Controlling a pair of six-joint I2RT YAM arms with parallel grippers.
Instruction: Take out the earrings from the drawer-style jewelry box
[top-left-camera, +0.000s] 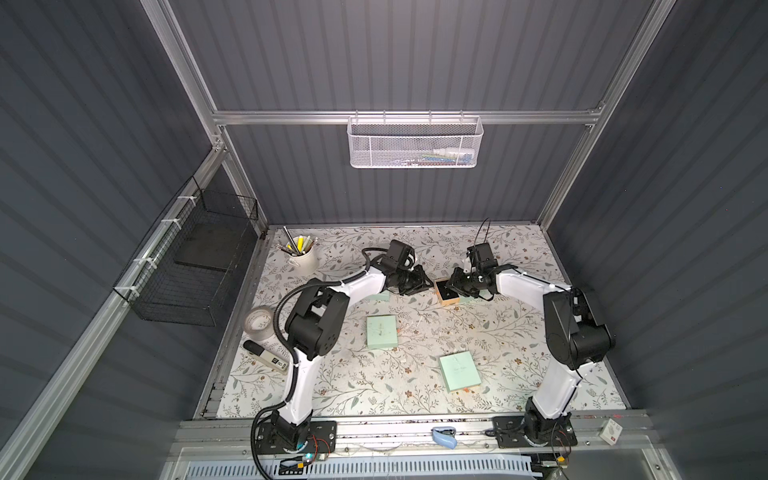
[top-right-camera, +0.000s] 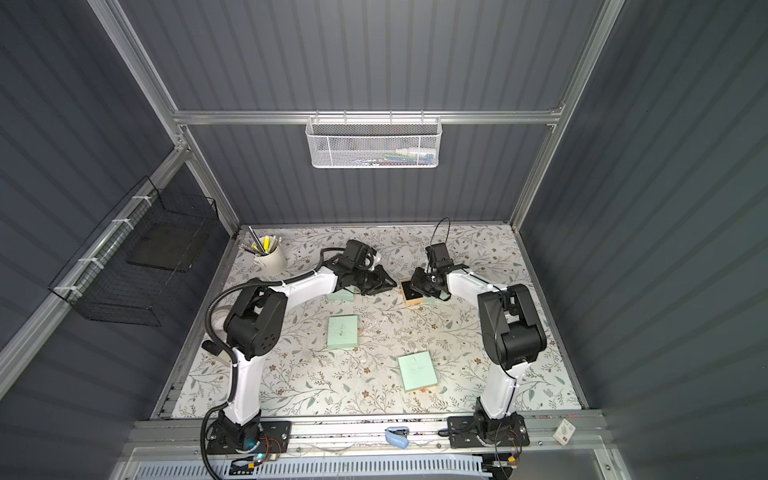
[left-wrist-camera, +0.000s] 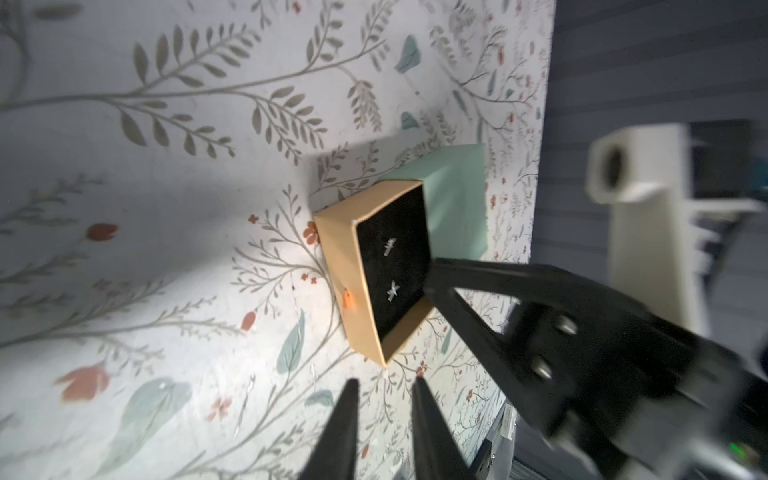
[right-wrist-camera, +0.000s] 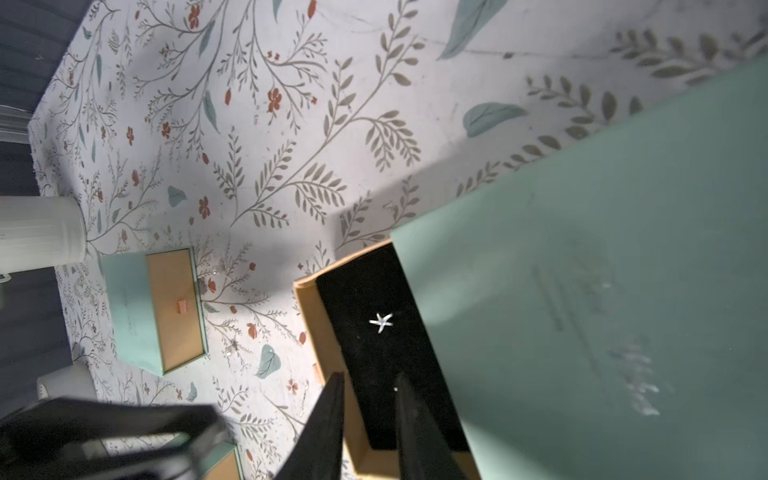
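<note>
The mint jewelry box (right-wrist-camera: 592, 280) has its tan drawer (left-wrist-camera: 364, 296) pulled out, showing a black insert (left-wrist-camera: 400, 264). On the insert lie two small silver star-shaped earrings, the upper earring (left-wrist-camera: 389, 245) and the lower earring (left-wrist-camera: 392, 291). My right gripper is over the drawer, its fingers apart with no object visible between them; one fingertip partly hides the nearer earring, while the other star shows clear. My left gripper stands beside the drawer's left side in the top left view, fingers apart and nothing between them.
More mint boxes sit on the table: one box (top-left-camera: 381, 332) at centre left, another box (top-left-camera: 460, 371) near the front, and one box (right-wrist-camera: 132, 312) behind the left arm. A pen cup (top-left-camera: 302, 256) stands back left. Bare patterned cloth (top-left-camera: 416, 336) lies between the boxes.
</note>
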